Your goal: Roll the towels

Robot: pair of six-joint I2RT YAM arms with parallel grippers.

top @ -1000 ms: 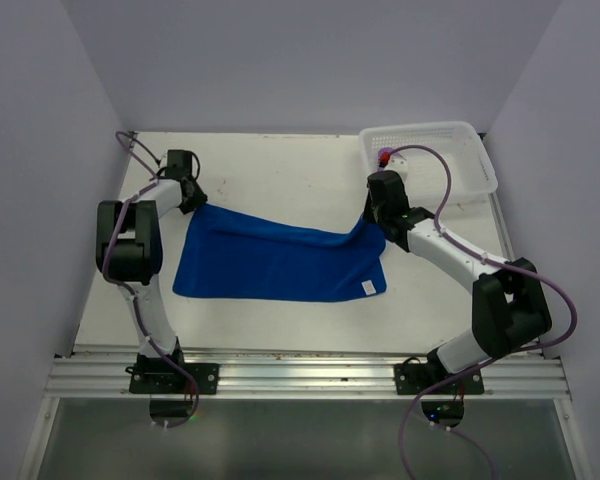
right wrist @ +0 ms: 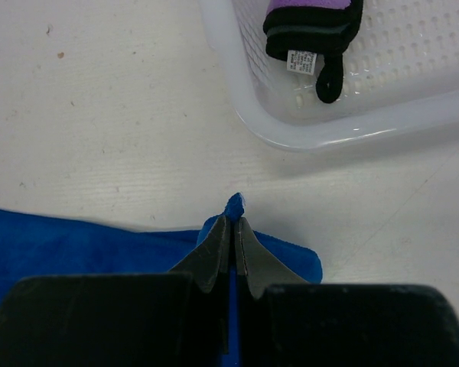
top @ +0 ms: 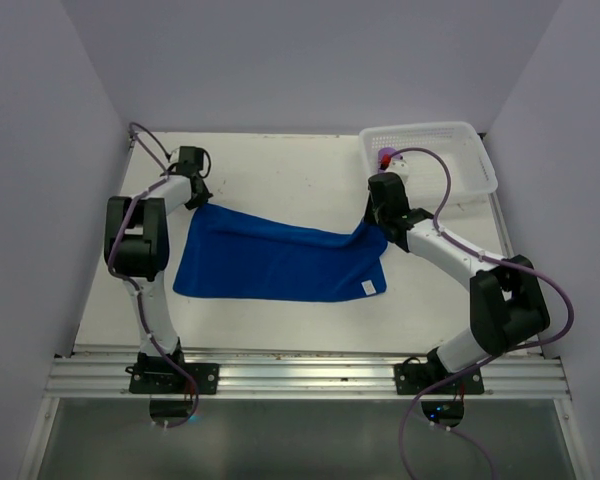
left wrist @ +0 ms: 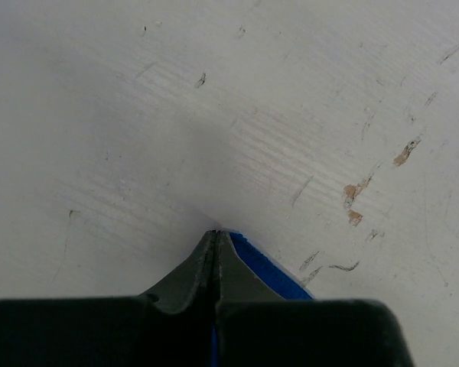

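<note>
A blue towel (top: 270,268) lies spread on the white table, its far edge folded over in a slanting band. At its far right corner my right gripper is shut on the cloth, and a small blue peak stands up at the fingertips. My left gripper is shut at the far left corner. In the left wrist view the towel's blue edge (left wrist: 268,264) shows right beside the fingertips. Whether any cloth is caught between those fingers cannot be told. A white label (top: 369,287) shows near the towel's front right corner.
A white plastic basket (top: 442,130) stands at the back right, close beyond my right gripper. Inside it lies a purple and black cloth item (right wrist: 310,27) with a tag. Bare table (top: 280,170) stretches behind the towel, with a narrower clear strip in front.
The left gripper has shifted slightly to the right, closer to the towel's far left corner. My right arm has hardly moved, and the towel looks the same.
</note>
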